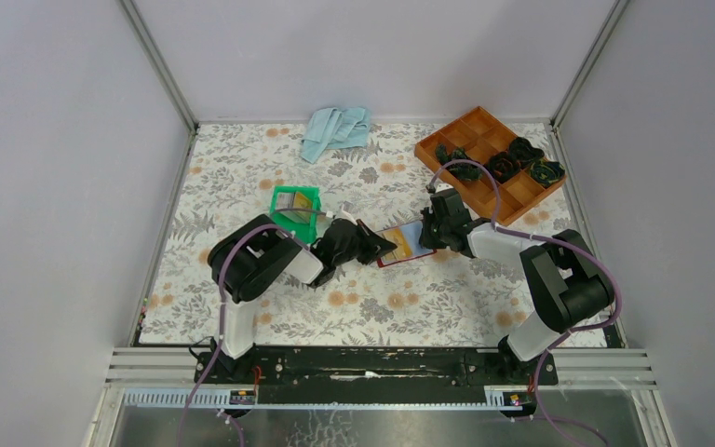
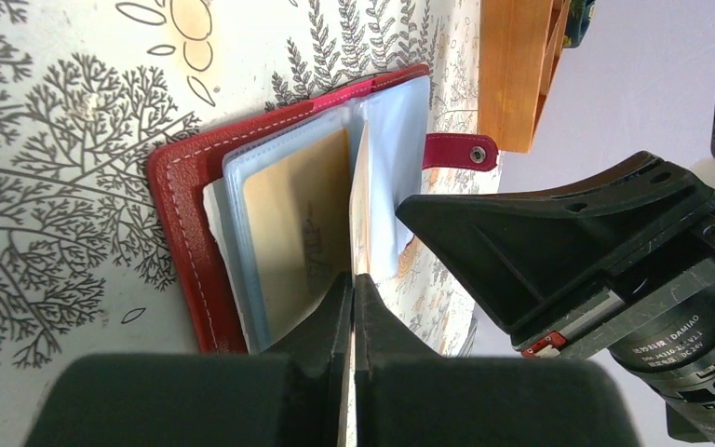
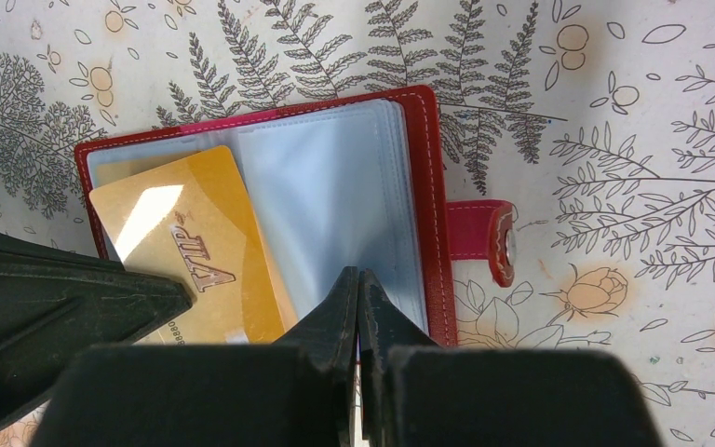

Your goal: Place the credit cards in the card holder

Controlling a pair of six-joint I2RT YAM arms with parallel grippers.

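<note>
An open red card holder [image 1: 408, 240] lies at the table's centre, its clear sleeves [image 3: 321, 186] showing. My left gripper is shut on a thin card [image 2: 360, 186], seen edge-on over the sleeves in the left wrist view; in the right wrist view this yellow card [image 3: 195, 242] lies tilted over the holder's left half. My right gripper is shut over the pale sleeve on the right half, nothing visible between its fingertips.
A green basket [image 1: 307, 227] with cards stands left of the holder. A wooden compartment tray [image 1: 521, 196] with dark bundles is at the back right, a blue cloth [image 1: 335, 130] at the back. The front of the table is clear.
</note>
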